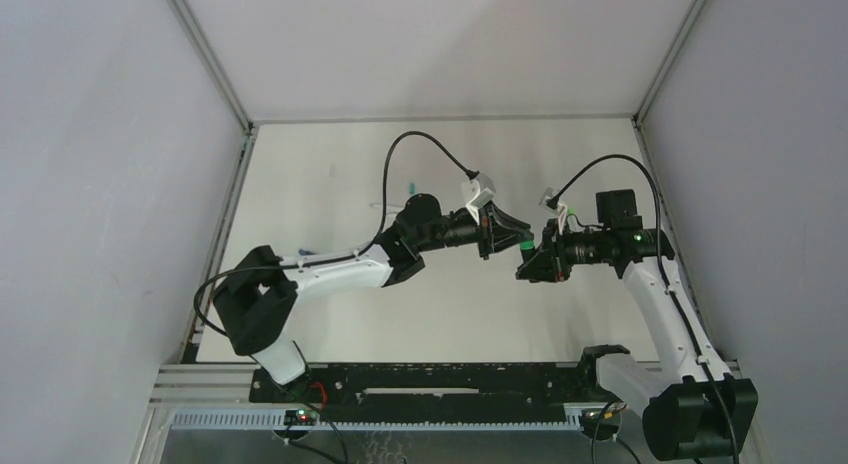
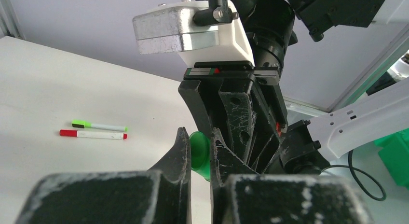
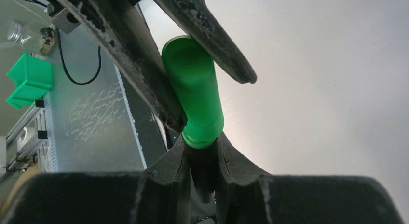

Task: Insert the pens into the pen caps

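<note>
A green cap, with a dished end, is held between the fingers of my left gripper, which is shut on it. Its lower end meets a black pen body in line with it. On that black body my right gripper is shut; its fingers hide much of it. How deep the two parts fit together cannot be told. In the left wrist view, a pen with a lime-green cap and a red-capped white pen lie side by side on the table.
The white table is clear in front of the grippers. A small teal item lies behind the left arm, and a blue item beside it. A green bin stands beyond the table's edge.
</note>
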